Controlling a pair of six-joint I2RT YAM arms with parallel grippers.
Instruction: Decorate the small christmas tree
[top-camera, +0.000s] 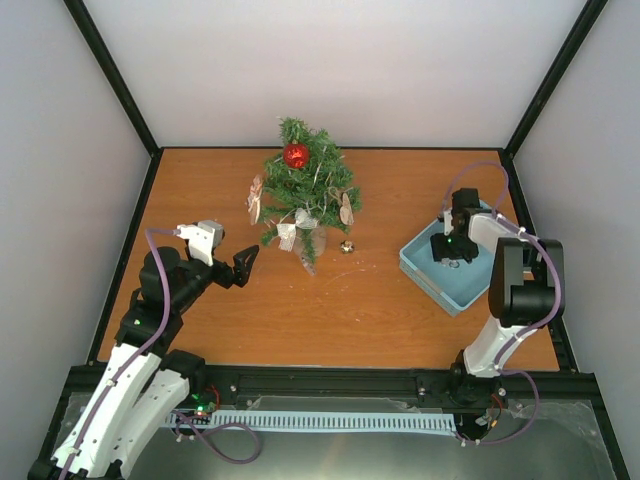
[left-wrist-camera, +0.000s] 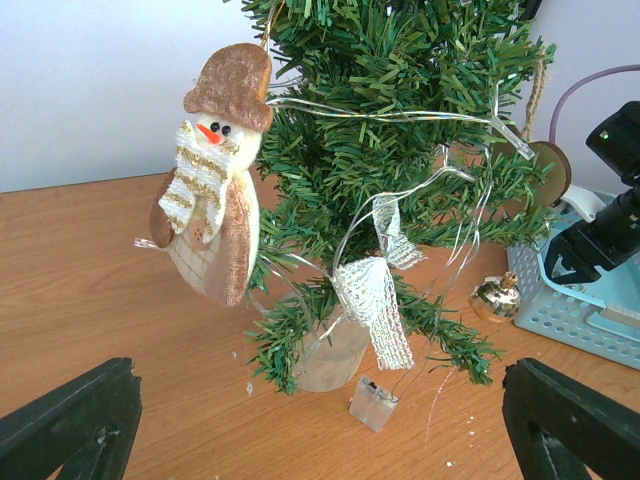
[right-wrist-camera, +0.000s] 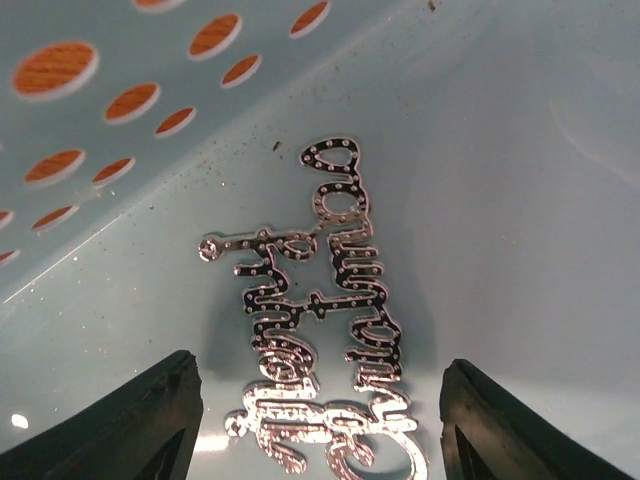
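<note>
The small Christmas tree (top-camera: 310, 180) stands at the table's back middle, hung with a red bauble (top-camera: 296, 155), a snowman (left-wrist-camera: 215, 190) and white bows (left-wrist-camera: 375, 310). My left gripper (top-camera: 245, 265) is open and empty, left of and in front of the tree. My right gripper (top-camera: 445, 250) is open inside the blue bin (top-camera: 430, 290), over a shiny metal lettering ornament (right-wrist-camera: 365, 320) lying on the bin floor.
A small gold bell (top-camera: 347, 247) (left-wrist-camera: 494, 298) lies on the table right of the tree's base. The table's front middle (top-camera: 340, 320) is clear.
</note>
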